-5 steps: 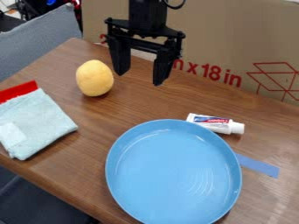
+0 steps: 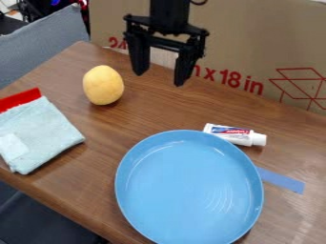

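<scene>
My black gripper [image 2: 162, 69] hangs open above the back of the wooden table, in front of the cardboard, with nothing between its fingers. Below it to the left stands a yellow rounded object [image 2: 103, 86]. A blue plate [image 2: 189, 189] lies at the front right, with a white toothpaste tube [image 2: 235, 134] just behind it. A folded pale cloth [image 2: 34, 138] rests at the left edge.
A red item [image 2: 18, 98] lies under or behind the cloth. A blue tape strip [image 2: 280, 180] is right of the plate. The cardboard [image 2: 268, 52] borders the back. The table's middle is clear.
My gripper has moved up and slightly right over the last second. The objects on the table have not moved.
</scene>
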